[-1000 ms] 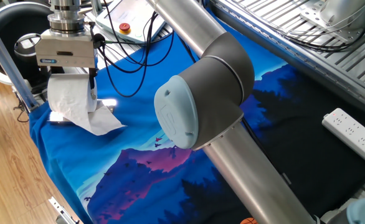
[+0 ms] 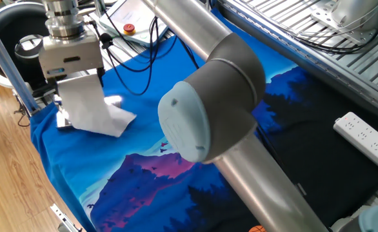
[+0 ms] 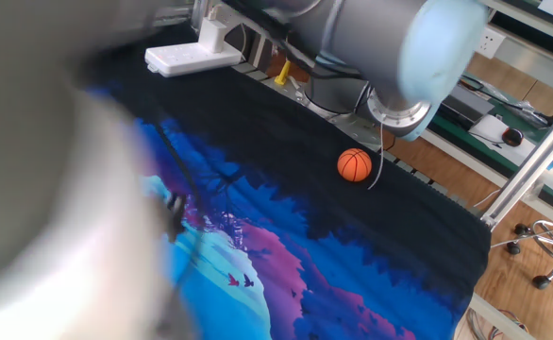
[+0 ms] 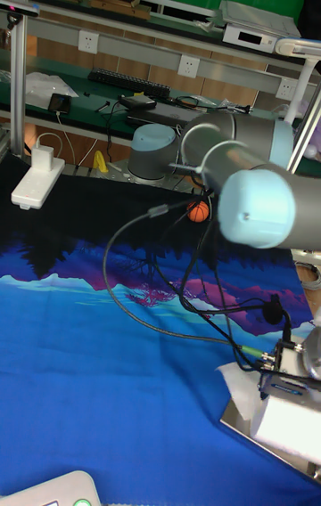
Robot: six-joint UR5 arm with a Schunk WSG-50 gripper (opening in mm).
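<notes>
My gripper (image 2: pixel 79 87) points down at the upper left of exterior view 1, shut on a white paper roll (image 2: pixel 79 96). A loose sheet hangs from the roll and flares to the right. The paper hides most of the fingers. Under the roll, a shiny metal plate (image 2: pixel 63 120) shows on the blue printed cloth (image 2: pixel 144 132). In exterior view 3 the roll (image 4: pixel 285 430) appears at the lower right, above the same plate (image 4: pixel 237 430). A large blur covers the left of exterior view 2, where neither the gripper nor the roll can be made out.
An orange ball (image 3: pixel 354 165) lies on the dark part of the cloth near the arm's base. A white power strip (image 2: pixel 366 138) sits at the table's side. Black cables (image 4: pixel 185 292) hang loose beside the arm. The middle of the cloth is mostly clear.
The gripper has shifted slightly right and tilted, and the paper roll has moved with it. The loose sheet has swung to the right.
</notes>
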